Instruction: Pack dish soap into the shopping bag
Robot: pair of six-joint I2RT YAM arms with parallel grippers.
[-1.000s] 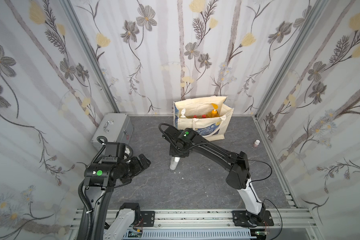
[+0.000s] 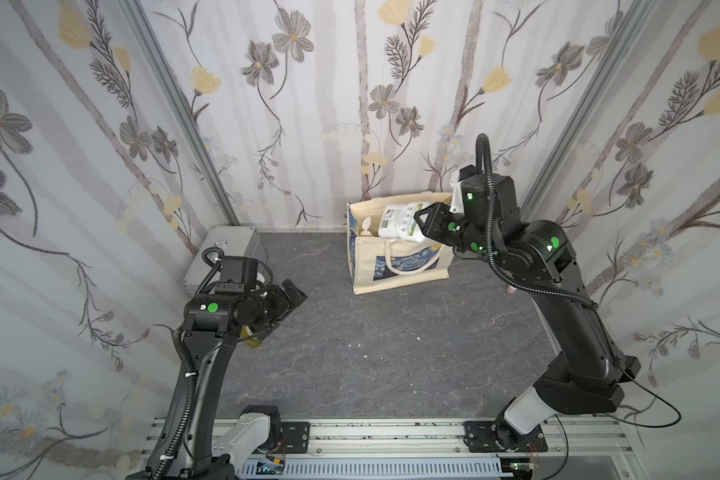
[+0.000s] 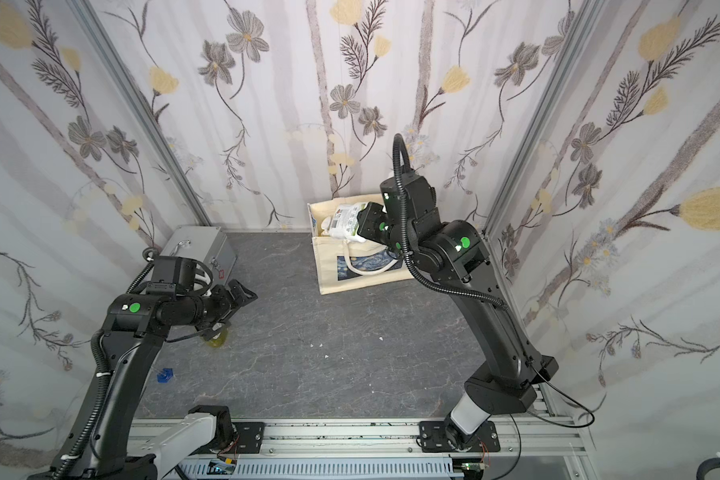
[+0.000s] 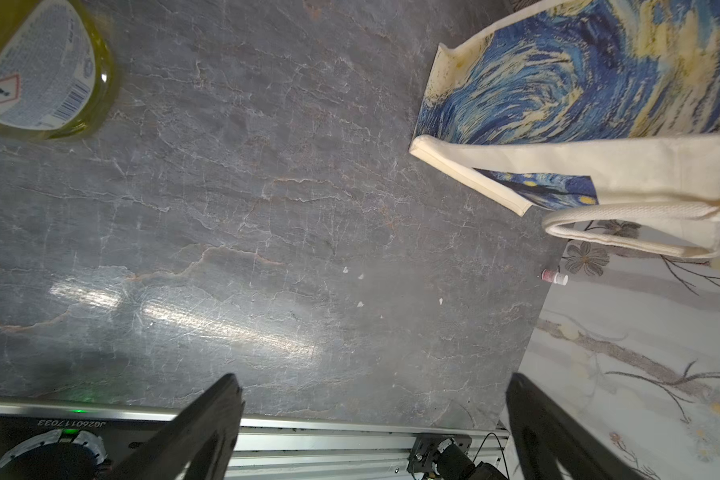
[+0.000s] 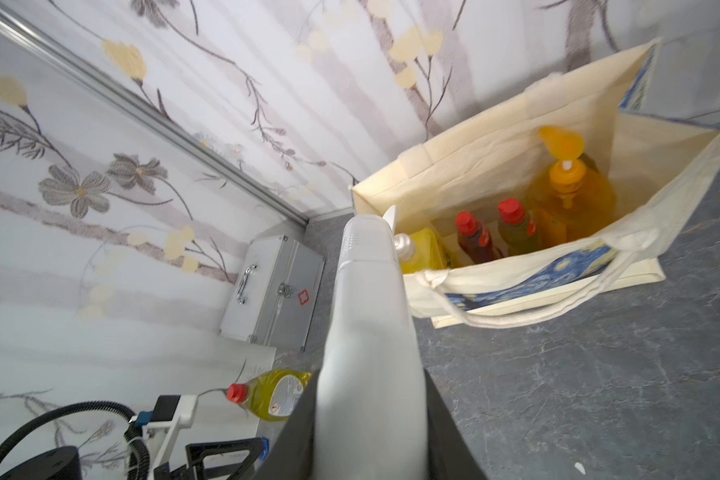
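Observation:
A white bottle with a printed label (image 2: 402, 221) is in my right gripper (image 2: 432, 221), which is shut on it. In the top left view it overlaps the opening of the cream shopping bag (image 2: 364, 276). The right wrist view shows the bottle (image 5: 372, 336) stretching forward, its end near the bag's left rim; whether they touch cannot be told. Inside the bag are an orange pump bottle (image 5: 572, 200), two red-capped bottles and a yellow bottle (image 5: 424, 249). My left gripper is open and empty, over the left floor. A yellow-green, red-capped bottle (image 5: 276, 393) is near it.
A grey metal case (image 2: 216, 248) stands against the back left wall. A small blue object (image 3: 165, 374) lies at the front left. A tiny white-capped bottle (image 4: 554, 277) is at the right edge. Mid-floor is mostly clear.
My right gripper has carried the white bottle from the middle floor back and right, up to the bag's opening. The left arm has shifted slightly forward toward the back.

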